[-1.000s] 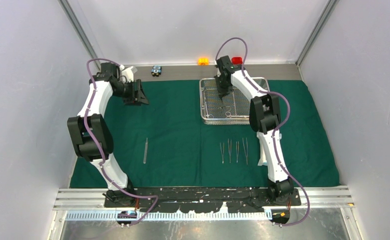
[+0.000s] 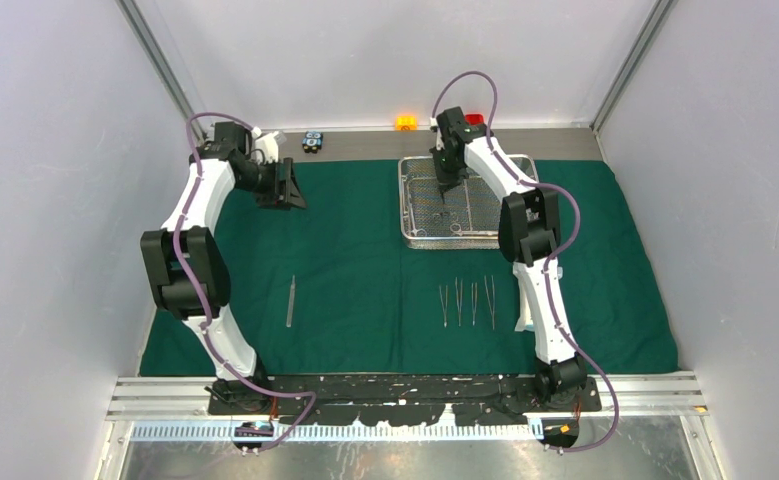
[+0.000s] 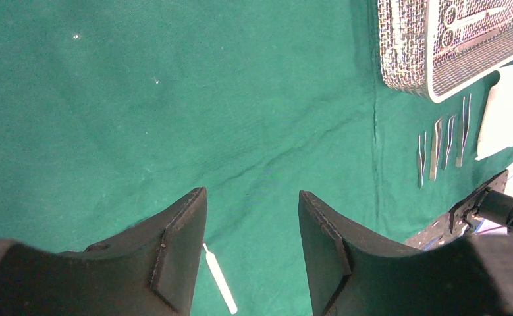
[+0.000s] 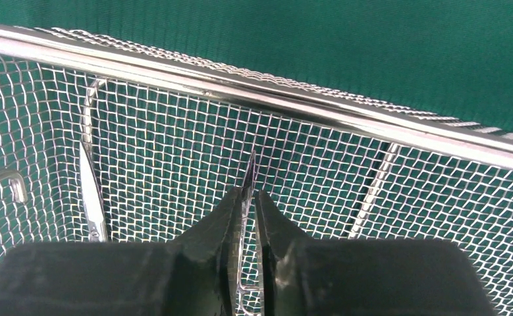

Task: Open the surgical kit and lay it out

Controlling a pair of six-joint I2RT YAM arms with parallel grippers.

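The wire mesh kit basket (image 2: 402,205) stands at the back right of the green cloth, holding scissors-like instruments. Inside it my right gripper has its fingertips close on either side of a slim steel instrument (image 4: 251,164); whether they grip it I cannot tell. Another steel instrument (image 4: 92,204) lies left of it. My left gripper hangs open and empty over the left of the cloth. A scalpel handle (image 3: 220,276) lies below it. Several tweezers (image 2: 459,300) lie in a row in front of the basket.
A white packet (image 3: 504,108) lies right of the tweezers, partly under the right arm. A small blue object (image 2: 313,142), a yellow one (image 2: 406,123) and a red one stand along the back strip. The middle left of the cloth (image 2: 345,250) is clear.
Over the last second my left gripper moved slightly right, and my right arm shifted a little at the basket.
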